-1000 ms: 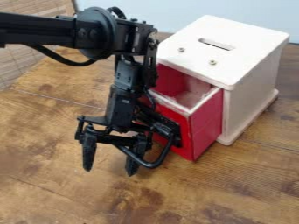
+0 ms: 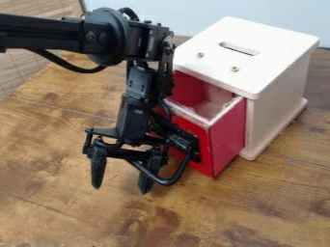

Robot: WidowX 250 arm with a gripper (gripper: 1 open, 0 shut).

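My black gripper (image 2: 120, 172) hangs fingers-down in front of and left of a white wooden box (image 2: 277, 96), its two fingers apart with nothing visible between them. The box has a slot on top and a red drawer (image 2: 223, 135) pulled out toward the front left, its inside partly visible. The wrist and cables of my arm cover part of the drawer's left side and front.
The wooden table (image 2: 91, 217) is clear in the foreground and at the left. A white wall stands behind the box, and slatted wood shows at the upper left.
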